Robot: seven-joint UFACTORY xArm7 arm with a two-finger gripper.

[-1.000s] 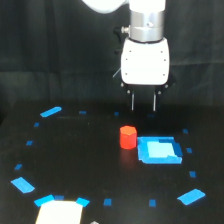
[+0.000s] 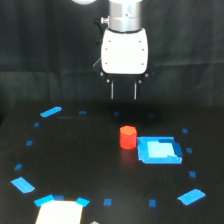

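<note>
High above the dark table hangs my gripper point(image 2: 123, 92), its two thin fingers well apart and nothing between them. Below it, at a clear distance, a red block point(image 2: 128, 138) rests on the table. Just to the right of the block is a shallow blue tray point(image 2: 174, 158) with a whitish area inside. The block stands outside the tray, close to its left edge; whether they touch I cannot tell.
A pale box-like object point(image 2: 60, 212) is cut off by the bottom edge at the left. Blue tape strips point(image 2: 23, 185) and small blue squares are spread over the table. Much of its left side is bare.
My gripper has moved left and a little up in the view, and its fingers remain apart. The block and tray have not moved.
</note>
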